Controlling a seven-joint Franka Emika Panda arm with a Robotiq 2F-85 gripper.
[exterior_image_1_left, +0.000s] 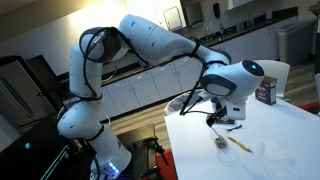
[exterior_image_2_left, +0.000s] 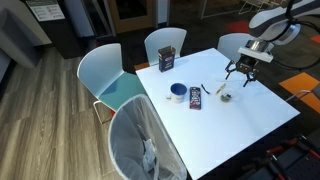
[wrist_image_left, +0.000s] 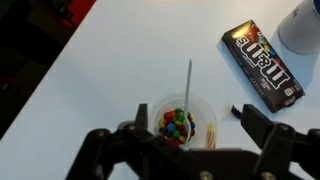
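My gripper is open over the table, its dark fingers apart and nothing gripped. Below it in the wrist view sits a small clear cup holding colourful candies. A thin pale stick rises out of the cup. Up and to the right lies a brown M&M's box. In exterior view 2 the gripper hangs above the table, near the cup, with the M&M's box on the cup's other side.
A mug stands beside the M&M's box, and a tall dark box is farther back. A yellow pencil lies near the cup. Chairs and a grey bin border the table. Much of the white tabletop is bare.
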